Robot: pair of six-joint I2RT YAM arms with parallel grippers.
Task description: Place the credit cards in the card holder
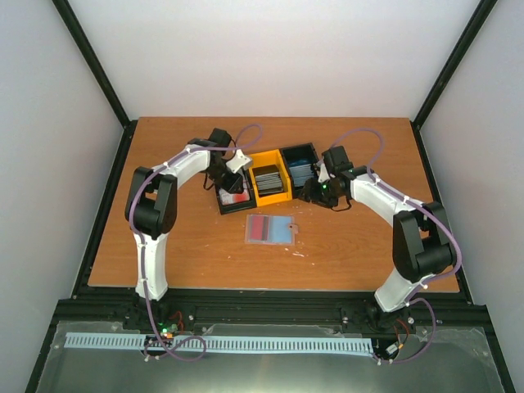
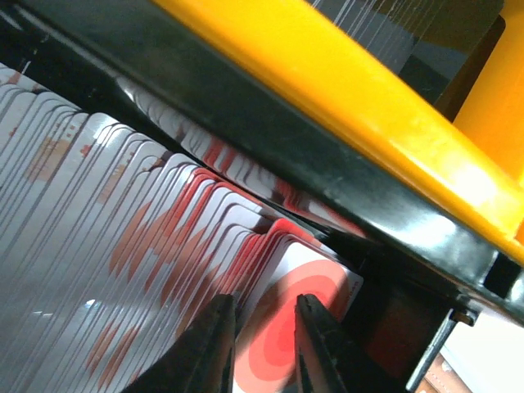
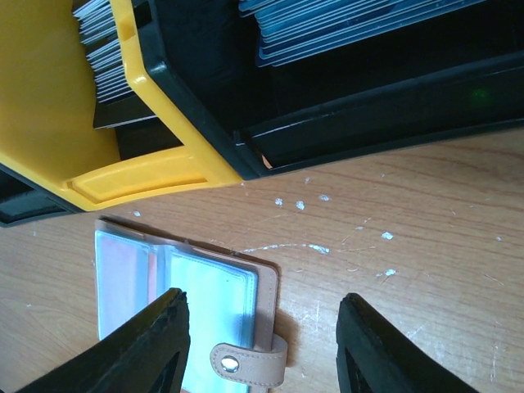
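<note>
In the top view my left gripper (image 1: 234, 188) is over the left black box (image 1: 237, 206), which holds a row of white and red cards (image 2: 147, 221). The left wrist view shows that gripper part open, its fingertips in front of the front card (image 2: 315, 282) with pink and red circles. Whether they touch it I cannot tell. The card holder (image 1: 270, 230) lies open on the table, its clear sleeves and brown strap (image 3: 254, 366) showing in the right wrist view. My right gripper stands open above the table and the holder's right side, empty.
A yellow box (image 3: 123, 186) with dark cards stands in the middle, against a right black box (image 3: 377, 127) with blue cards (image 3: 344, 37). The box walls stand close around the cards. Bare wood (image 1: 196, 254) surrounds the holder.
</note>
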